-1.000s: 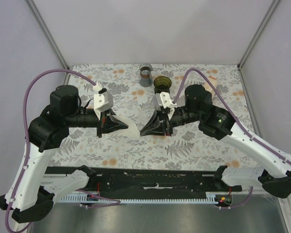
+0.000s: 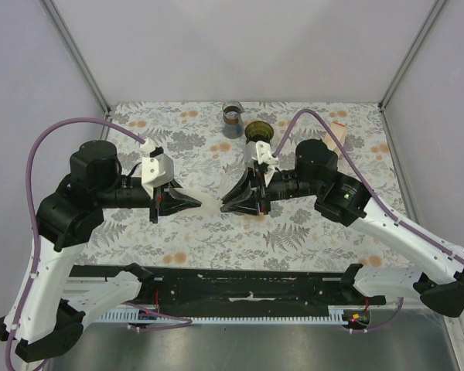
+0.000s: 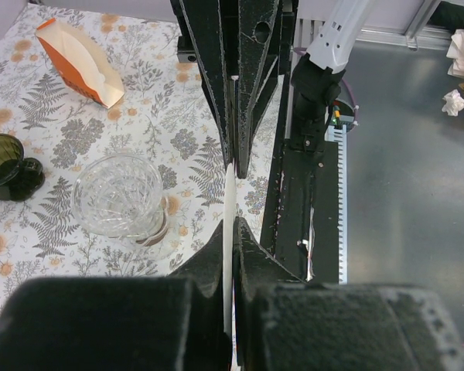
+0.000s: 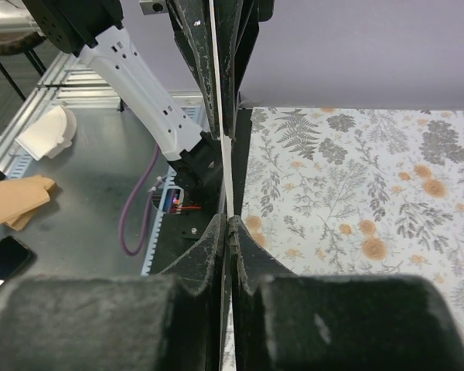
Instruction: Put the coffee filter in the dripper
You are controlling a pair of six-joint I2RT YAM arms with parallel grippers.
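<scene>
A white paper coffee filter (image 2: 203, 199) hangs flat between my two grippers above the mat. My left gripper (image 2: 170, 201) is shut on it; in the left wrist view the filter (image 3: 229, 216) shows edge-on as a thin strip. My right gripper (image 2: 240, 199) is at the filter's other edge, its fingertips close together on or at that edge; whether they grip it is unclear. A dark green glass goblet (image 2: 260, 131) stands at the back, partly behind the right arm. A clear glass vessel (image 3: 120, 193) stands below in the left wrist view.
A glass beaker (image 2: 232, 116) stands at the back. An orange-and-white paper pack (image 3: 81, 66) lies at the back right of the mat (image 2: 155, 239). Side walls bound the table; the front middle of the mat is clear.
My right gripper has moved slightly toward the filter from where it was about a second ago. The left gripper is slightly further left than a second ago, still with the filter.
</scene>
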